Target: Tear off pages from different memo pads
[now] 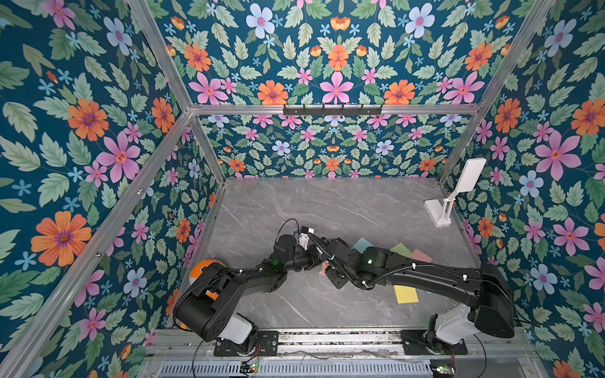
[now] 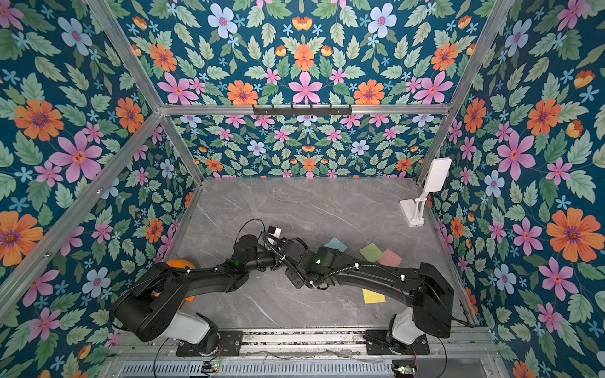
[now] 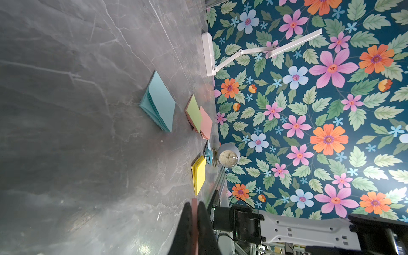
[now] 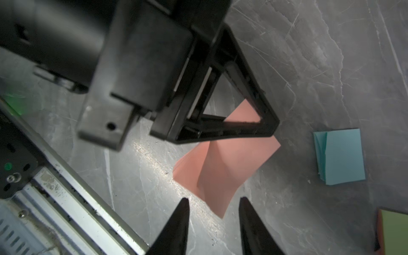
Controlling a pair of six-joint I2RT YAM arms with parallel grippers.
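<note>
A pink memo pad (image 4: pixel 225 167) is raised off the table, its front page creased and spread from the sheets behind. My left gripper is shut on it; in the left wrist view the pink pad (image 3: pixel 194 225) appears edge-on as a thin strip between the fingers. My right gripper stands open just below the pad's lower corner in the right wrist view. Whether that corner lies between its fingers in depth, I cannot tell. From above, my right arm hides most of the pink pad.
On the table to the right lie a blue pad (image 3: pixel 159 104), a green pad (image 3: pixel 193 112), another pink pad (image 3: pixel 205 123) and a yellow pad (image 1: pixel 406 294). A white lamp (image 1: pixel 439 213) stands at the back right. The back of the table is otherwise clear.
</note>
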